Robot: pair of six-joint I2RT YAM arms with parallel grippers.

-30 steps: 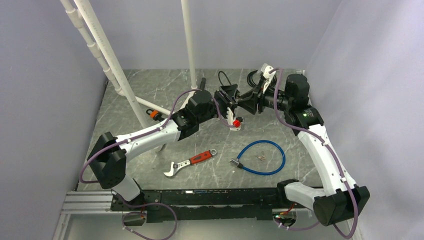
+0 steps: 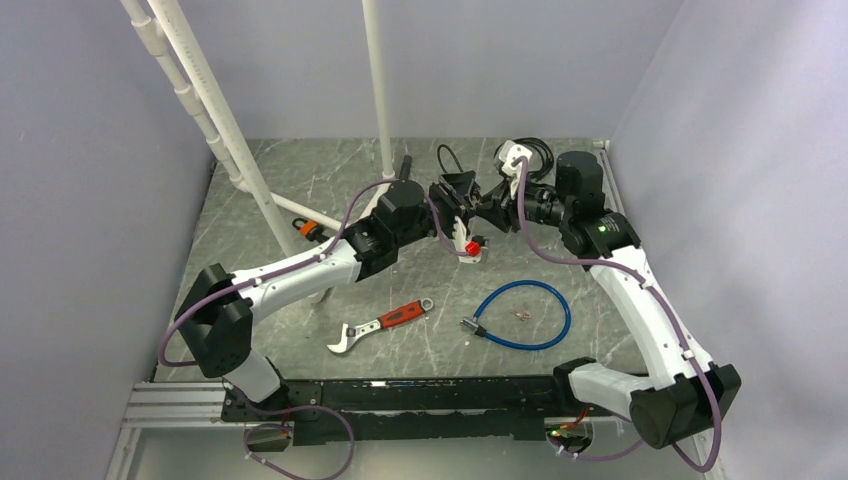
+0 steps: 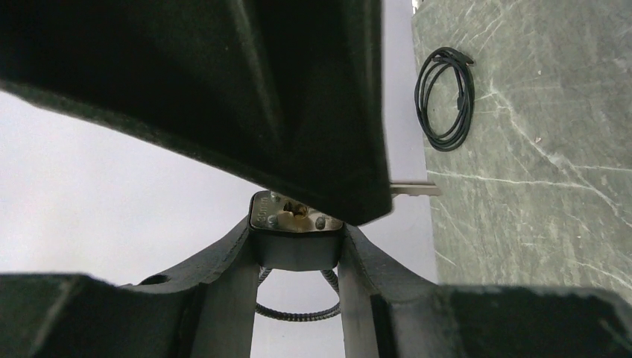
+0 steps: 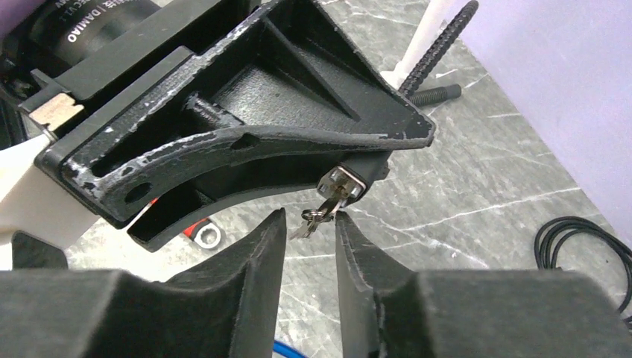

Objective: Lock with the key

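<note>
In the left wrist view, my left gripper is shut on a black padlock [image 3: 294, 252]; its metal keyhole face looks out between the fingers. A large dark finger of my right gripper partly covers that face. In the right wrist view a key [image 4: 333, 203] stands at the padlock's face [image 4: 344, 183], seemingly in the keyhole. A ring [image 4: 313, 215] links it to a second, blurred key [image 4: 299, 233]. My right gripper is partly open around the keys, with a gap between its fingertips. How far the key is turned cannot be told.
A red-handled wrench [image 2: 385, 322] and a blue hose loop [image 2: 530, 347] lie on the grey table near the front. Behind my right gripper is a coiled black cable [image 2: 543, 150]. White pipes [image 2: 215, 100] rise at the left. The two grippers meet closely.
My right arm's wrist has shifted left and its gripper has swung round, while its fingertips stay by the padlock. The left arm and padlock appear still.
</note>
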